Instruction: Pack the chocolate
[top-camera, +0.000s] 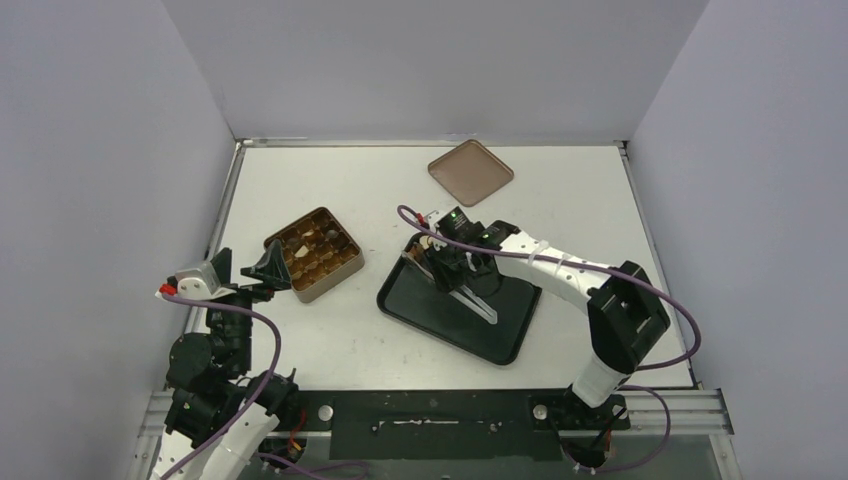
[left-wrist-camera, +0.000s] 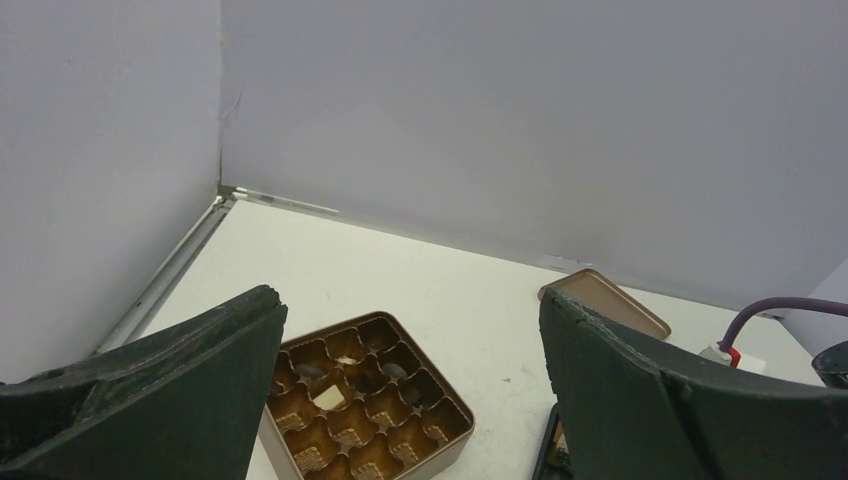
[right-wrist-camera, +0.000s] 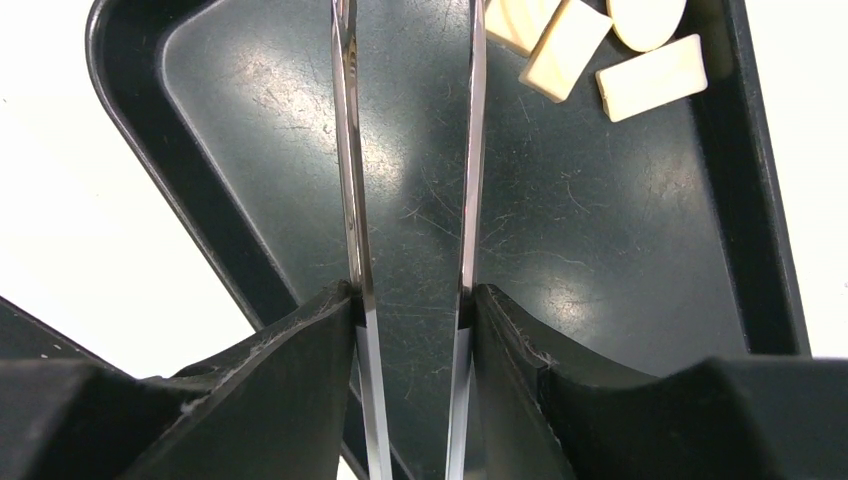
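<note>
A chocolate box with a divided insert (top-camera: 340, 266) sits left of the dark tray (top-camera: 420, 310); some compartments hold pieces. My left gripper (top-camera: 250, 262) stands open near the box's front-left, empty. Over the tray, my right gripper (top-camera: 440, 270) holds long metal tong-like strips (right-wrist-camera: 470, 180), its fingers part open around them. Pale blocks (right-wrist-camera: 560, 50) and a round piece (right-wrist-camera: 645, 15) lie in the tray's upper right in the right wrist view.
A brown flat tray (top-camera: 470, 173) lies at the back. The table is clear between it and the box, and at the right. Walls enclose three sides.
</note>
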